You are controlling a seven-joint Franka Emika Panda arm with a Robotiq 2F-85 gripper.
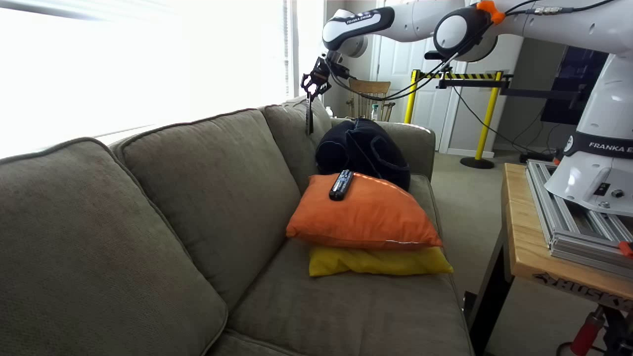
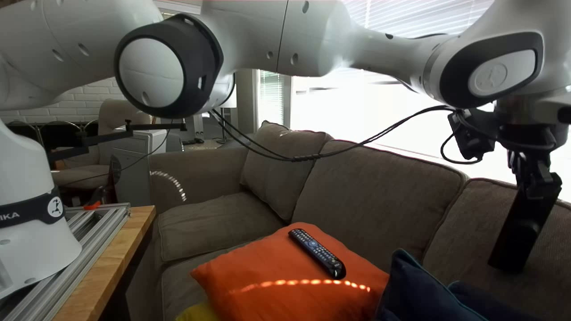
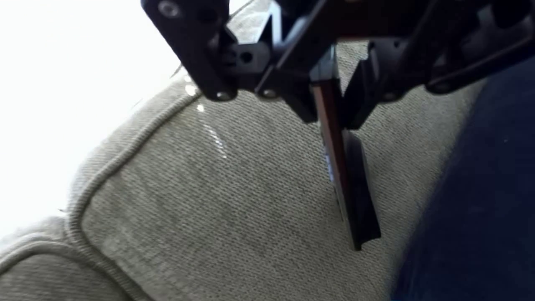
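My gripper is shut on a long, thin dark object (image 3: 346,175), which hangs downward from the fingers; it looks like a remote, but its face is turned away. In exterior view 1 the gripper (image 1: 315,88) is up near the top of the sofa back. The same dark object (image 2: 520,230) shows at the right of exterior view 2, in front of the back cushion and clear of the seat. Another black remote (image 2: 318,252) with rows of buttons lies on the orange pillow (image 1: 362,210).
Beneath the orange pillow is a yellow one (image 1: 380,261). Dark blue cushions (image 1: 363,151) sit behind them, close to the gripper's side. The sofa back (image 1: 196,160) runs along the window. The near seat is bare. A wooden table (image 1: 522,237) carries the arm's base.
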